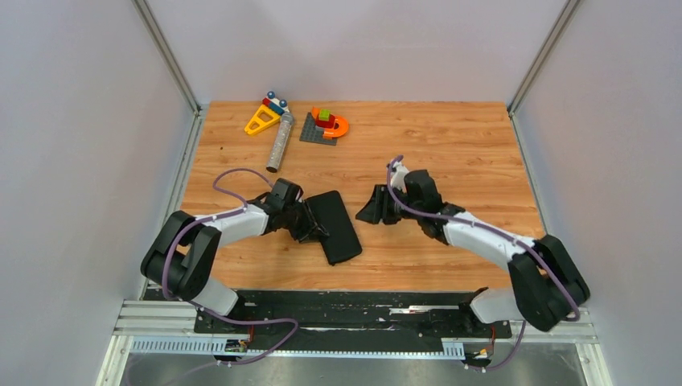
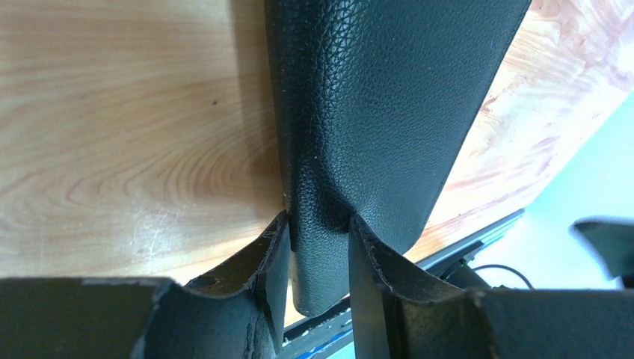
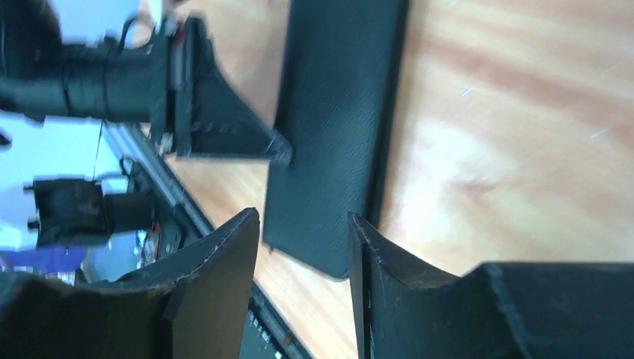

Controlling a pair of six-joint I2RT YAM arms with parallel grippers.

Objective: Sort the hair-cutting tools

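Note:
A black leather-look case (image 1: 336,227) lies closed on the wooden table, slightly slanted. My left gripper is at the case's long left edge, fingers part open around that edge, their tips pressing close on the leather. My right gripper stands open just right of the case, nothing between its fingers; the right wrist view is blurred, with the left gripper over the case's far side.
At the back left lie toy pieces (image 1: 261,121), a grey plate with orange and red blocks (image 1: 328,125), and a silver speckled cylinder (image 1: 281,143). The table's right half is clear apart from my right arm.

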